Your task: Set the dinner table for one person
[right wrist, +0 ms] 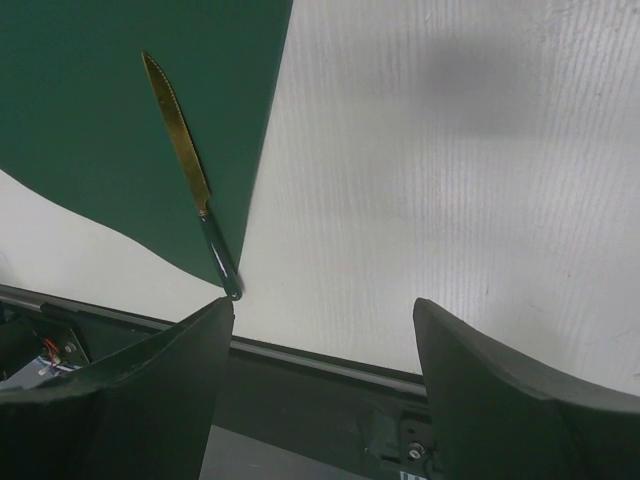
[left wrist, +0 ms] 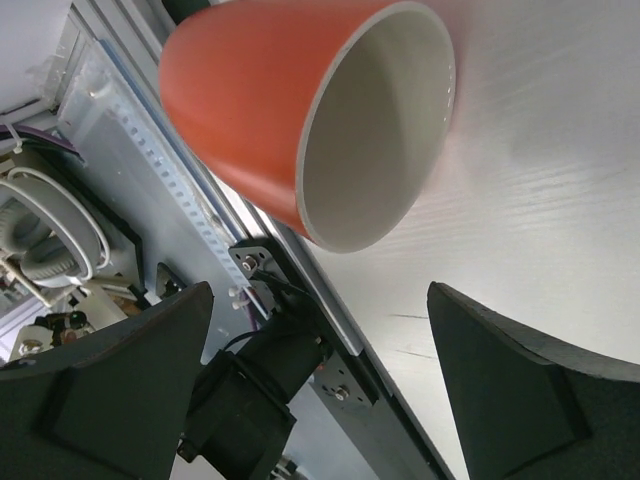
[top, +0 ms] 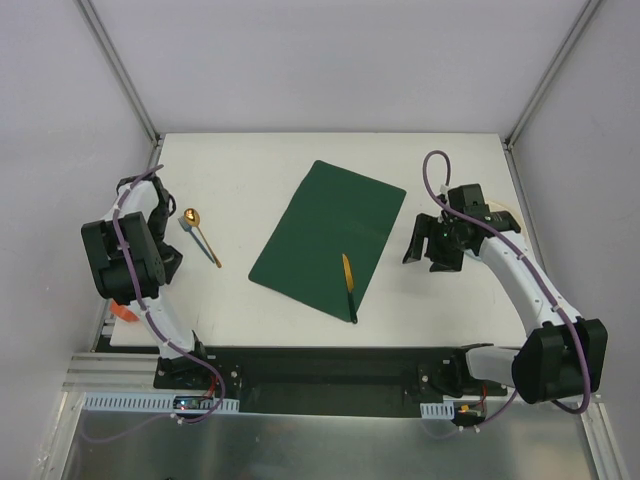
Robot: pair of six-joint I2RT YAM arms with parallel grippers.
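A dark green placemat lies tilted across the middle of the table. On its lower right part rests a knife with a dark handle, also in the right wrist view. A fork and a gold spoon lie side by side left of the mat. In the left wrist view an orange cup lies on its side, its mouth towards the tabletop's middle. My left gripper is open near it, nothing between its fingers. My right gripper is open and empty, right of the mat.
A pale plate at the far right is mostly hidden behind my right arm. The cup lies close to the table's front left edge. White tabletop is clear behind the cutlery.
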